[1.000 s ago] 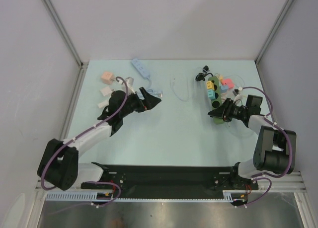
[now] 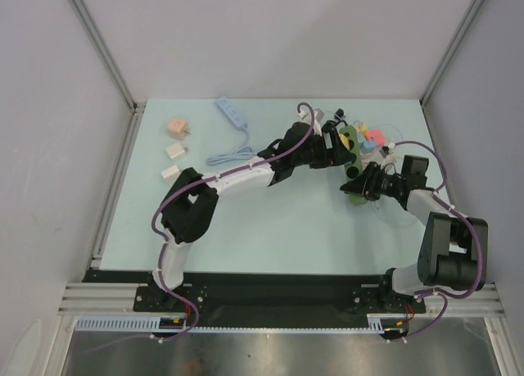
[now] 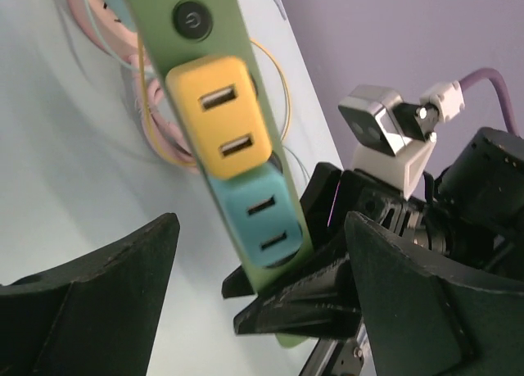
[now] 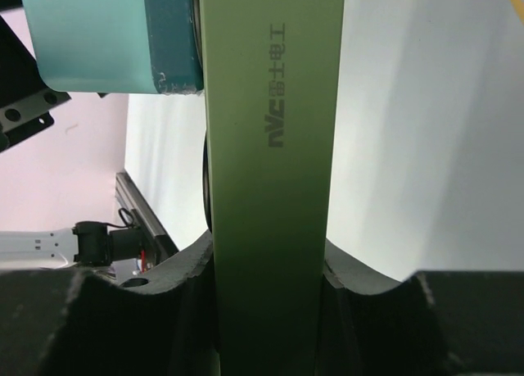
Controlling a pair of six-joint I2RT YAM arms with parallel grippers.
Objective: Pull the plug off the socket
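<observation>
A green power strip [image 4: 266, 196] stands in the right part of the top view, with a yellow plug [image 3: 214, 106] and a teal plug [image 3: 258, 212] seated along it. My right gripper is shut on the strip's lower part. My left gripper [image 2: 332, 147] hangs over the strip from the left, fingers apart with nothing between them; in the left wrist view the two plugs lie just beyond its fingertips.
A white strip with cable [image 2: 229, 110] and several small blocks [image 2: 177, 128] lie at the left. Pink and blue items [image 2: 375, 137] and loose wires are behind the green strip. The front middle table is clear.
My left arm has swept right from the middle-left to above the green strip. My right gripper holds the strip in nearly the same place.
</observation>
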